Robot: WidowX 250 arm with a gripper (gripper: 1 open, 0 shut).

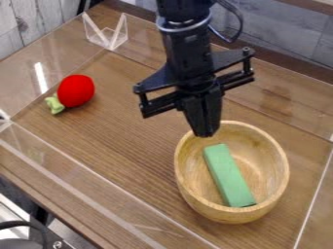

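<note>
The black robot gripper (202,126) hangs above the back-left rim of a wooden bowl (271,170); it is shut, with nothing visible between its fingers. In the bowl lies a green rectangular block (229,177). At the left, a red round object (77,89) rests on the wooden table (104,165), with a small green item (54,105) just below it.
A clear plastic stand (104,29) is at the back left. A grey wall panel (293,34) runs along the back right. The table's front left is clear, apart from a dark cable at the corner.
</note>
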